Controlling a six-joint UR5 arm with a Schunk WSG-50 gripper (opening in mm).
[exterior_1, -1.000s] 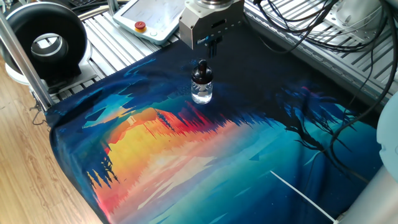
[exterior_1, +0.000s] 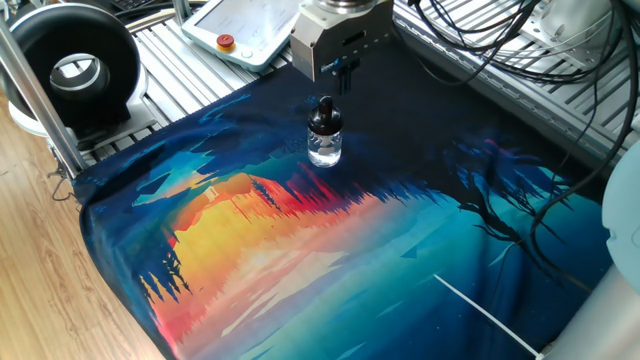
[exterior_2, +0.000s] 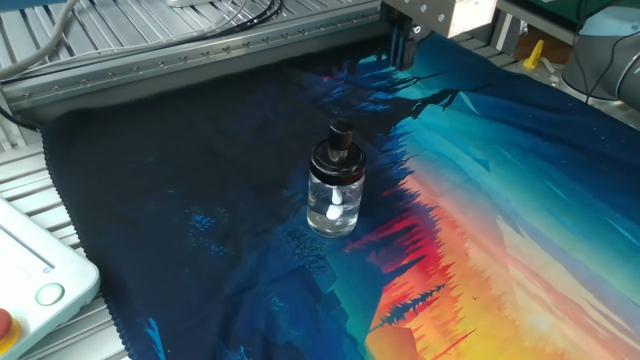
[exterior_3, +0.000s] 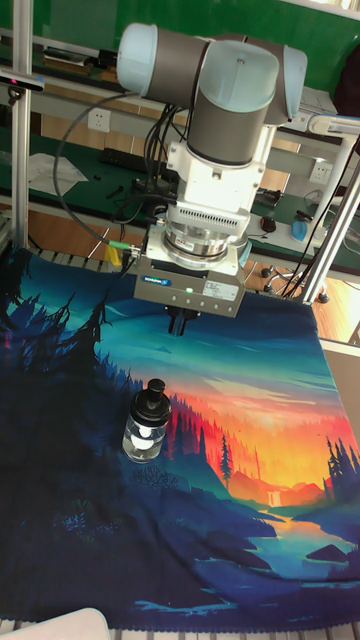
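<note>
A clear glass bottle (exterior_1: 325, 148) with a black cap and knob stands upright on the dark part of the printed cloth. Clear liquid and something white show inside the bottle (exterior_2: 334, 207) in exterior view 2. My gripper (exterior_1: 346, 80) hangs above the cloth, its short black fingers close together and nothing visible between them. In exterior view 3 the gripper (exterior_3: 177, 322) is farther back than the bottle (exterior_3: 146, 432) and a little to its right. The two are apart. In exterior view 2 the gripper (exterior_2: 403, 52) is at the top edge.
The landscape-print cloth (exterior_1: 290, 270) covers the table and is otherwise bare around the bottle. A tablet-like controller with a red button (exterior_1: 226, 43) lies beyond its edge. Black cables (exterior_1: 480, 35) and a black spool (exterior_1: 85, 75) sit at the sides.
The gripper has shifted very slightly to the right in exterior view 1. The bottle and cloth have stayed put.
</note>
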